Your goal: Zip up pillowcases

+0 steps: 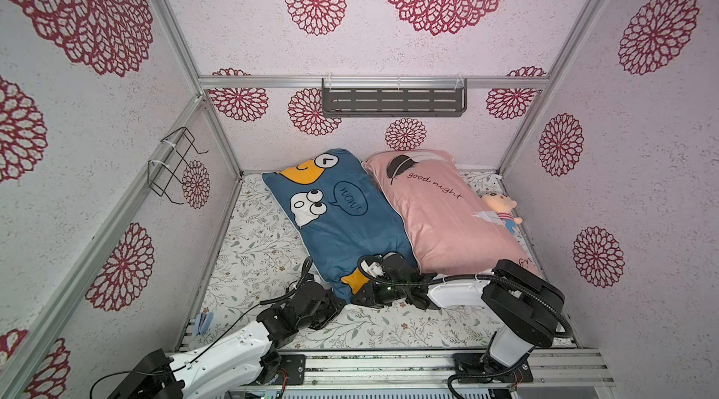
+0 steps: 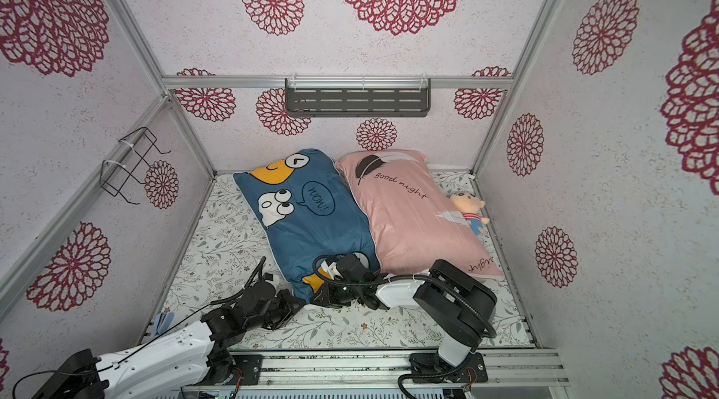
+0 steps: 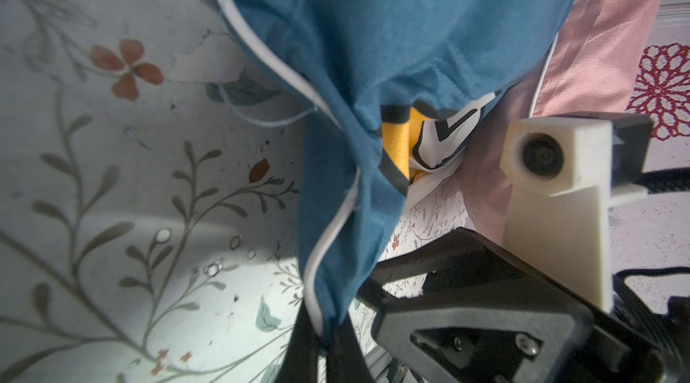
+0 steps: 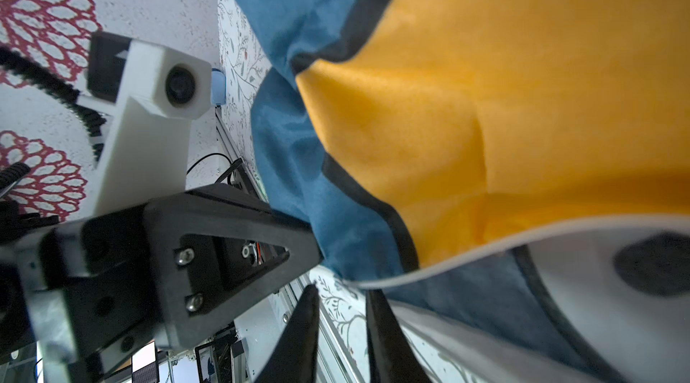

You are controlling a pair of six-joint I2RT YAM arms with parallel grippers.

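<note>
A blue pillowcase (image 1: pixel 348 219) with cartoon faces lies beside a pink "good night" pillowcase (image 1: pixel 442 211). Its near-left corner hangs in a narrow fold with white piping in the left wrist view, where my left gripper is shut on the fold's end. My right gripper is right beside that corner, just below the piped edge of the orange print; its fingers stand a little apart, with nothing clearly between them. A zipper cannot be made out.
A plush doll (image 1: pixel 498 204) sits by the right wall. A wire rack (image 1: pixel 168 166) hangs on the left wall and a dark shelf (image 1: pixel 393 99) on the back. The floral mat (image 1: pixel 247 249) is bare at the left except for a small blue object near the front.
</note>
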